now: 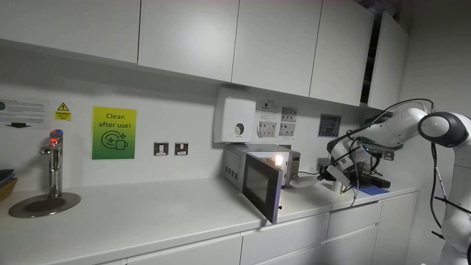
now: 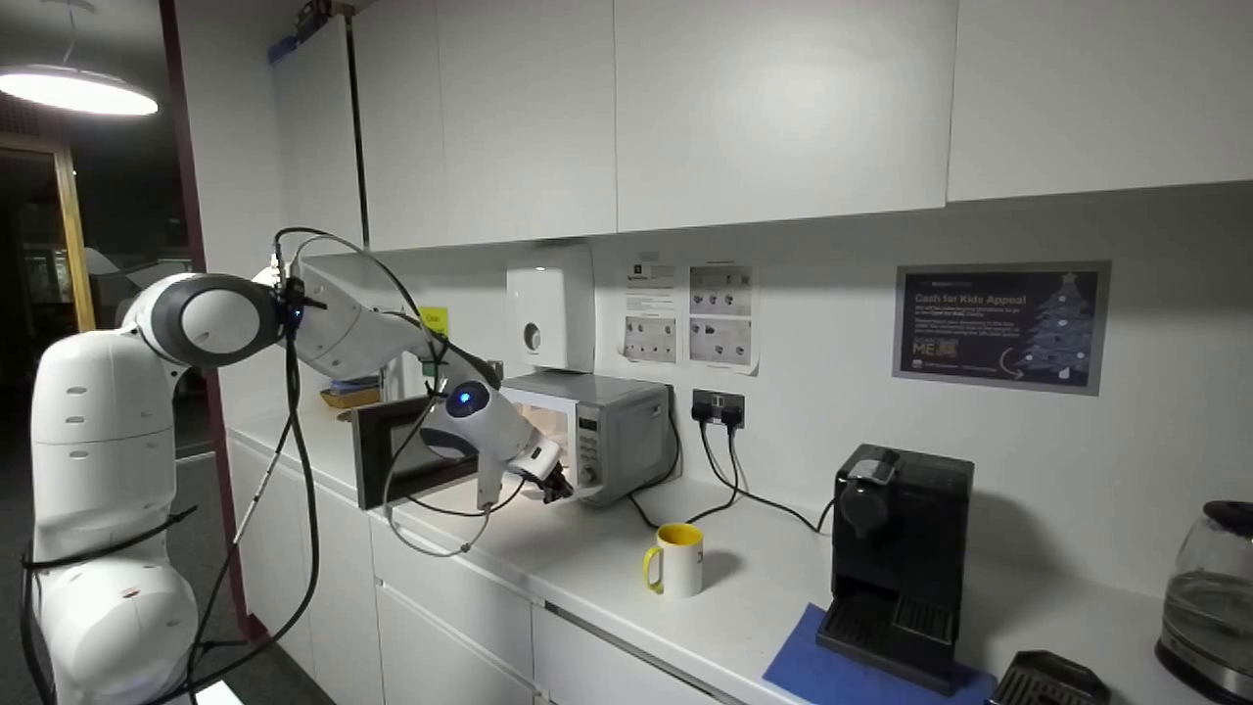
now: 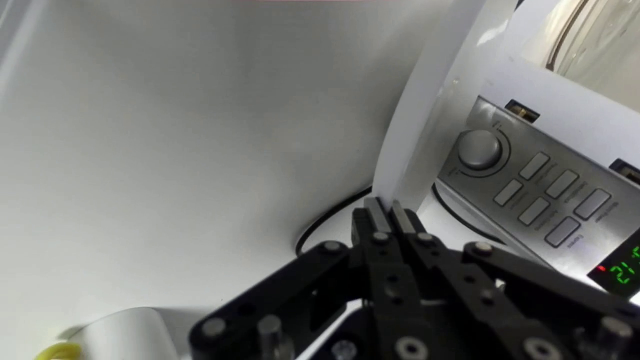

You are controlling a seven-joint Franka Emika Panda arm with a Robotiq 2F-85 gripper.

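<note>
A white plate (image 1: pixel 303 181) hangs by its edge from my gripper (image 1: pixel 321 176), in front of the microwave (image 2: pixel 634 421) and above the counter. The wrist view has the fingers of the gripper closed on the thin rim of the plate (image 3: pixel 414 129), seen nearly edge-on and reaching up and away from the fingertips. Beside it lies the microwave's control panel (image 3: pixel 537 192) with its knob and lit display. The microwave door (image 1: pixel 261 185) is swung wide open, and a light (image 1: pixel 278 160) glows inside the cavity.
A white mug with a yellow inside (image 2: pixel 678 560) stands on the counter to the right of the gripper. Further right are a black coffee machine (image 2: pixel 899 558) on a blue mat and a glass jug (image 2: pixel 1206 599). Left of the microwave the counter (image 1: pixel 154 207) is clear.
</note>
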